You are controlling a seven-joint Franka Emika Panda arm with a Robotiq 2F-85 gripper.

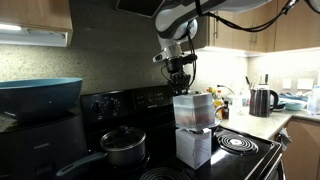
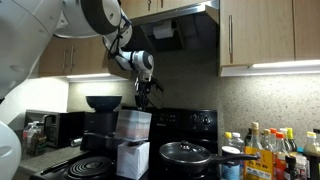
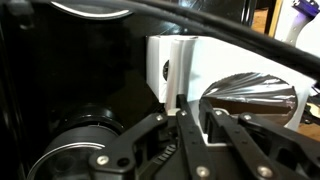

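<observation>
A translucent, pale container hangs from my gripper, directly above an upright white box on the stove. Exterior view 2 shows the same container over the white box, with my gripper at its top edge. Whether the container touches the box is unclear. In the wrist view, my gripper is shut on the container's whitish edge. Shiny clear plastic spreads out to the right of the fingers.
A lidded black pan stands on the stove, left of the box. One burner to the right is bare. Farther along the counter are a kettle and several bottles. A big blue bowl sits at far left.
</observation>
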